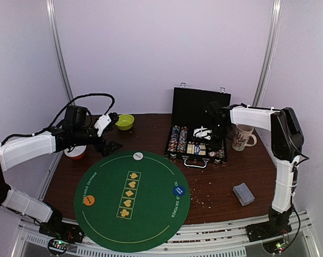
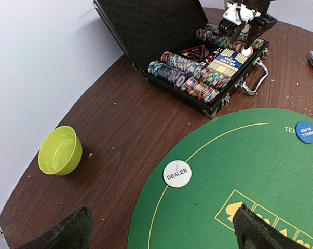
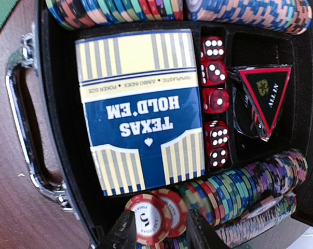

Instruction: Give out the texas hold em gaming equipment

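Note:
An open black poker case (image 1: 201, 104) holds rows of chips, red dice (image 3: 215, 100), a Texas Hold'em card box (image 3: 140, 109) and a triangular All In piece (image 3: 265, 96). My right gripper is over the case's chip row, its fingers (image 3: 124, 231) part open. Beneath them, two loose red-and-cream chips (image 3: 146, 218) lie overlapping near the card box; contact with them cannot be told. Wide open and empty, my left gripper hovers by the far left edge of the green poker mat (image 1: 156, 209).
Dealer (image 2: 177, 174), blue small blind (image 1: 178, 190) and orange (image 1: 89, 200) buttons lie on the mat. A grey card deck (image 1: 243, 194) is at the right, a mug (image 1: 240, 138) beside the case, and a green bowl (image 1: 125, 122) behind my left gripper.

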